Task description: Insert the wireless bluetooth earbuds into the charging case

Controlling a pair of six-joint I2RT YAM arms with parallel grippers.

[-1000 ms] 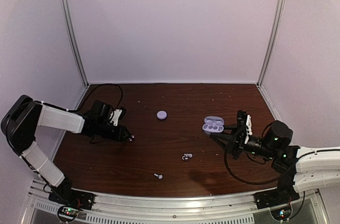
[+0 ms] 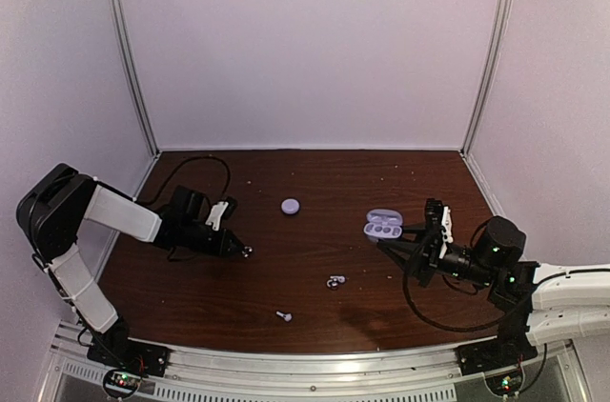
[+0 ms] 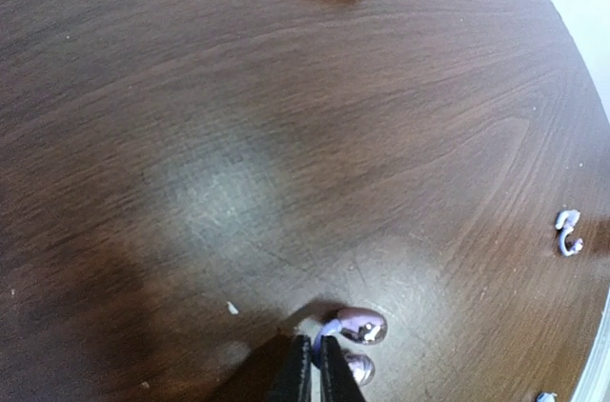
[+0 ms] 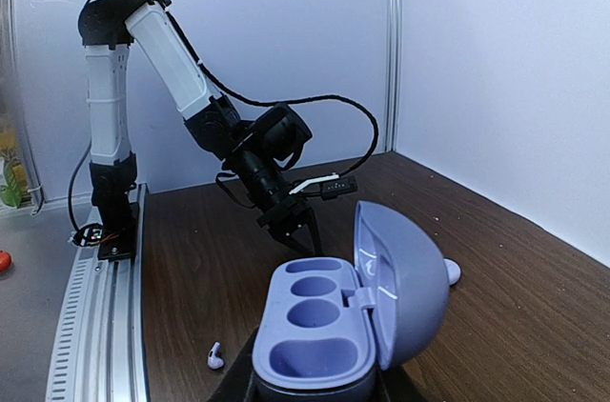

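In the top view, my left gripper (image 2: 241,250) is low over the left of the table, with a shiny C-shaped earbud (image 2: 248,251) at its tips. The left wrist view has this earbud (image 3: 362,326) with its thin lilac bridge pinched between the narrow fingertips and its two metallic ends poking out. My right gripper (image 2: 393,238) is shut on the lilac charging case (image 4: 315,316), held up off the table. The case's lid is open and its slots face upward, looking empty. Another clip earbud (image 2: 335,282) lies on the table, between the arms.
A stemmed white earbud (image 2: 285,316) rests near the front edge. Toward the back middle sits a closed round lilac case (image 2: 291,206). The table (image 2: 381,183) is otherwise clear behind both arms.
Over the last second my left gripper has shifted slightly right, and the earbud at its tips has shifted with it. The right arm and the case have stayed still.
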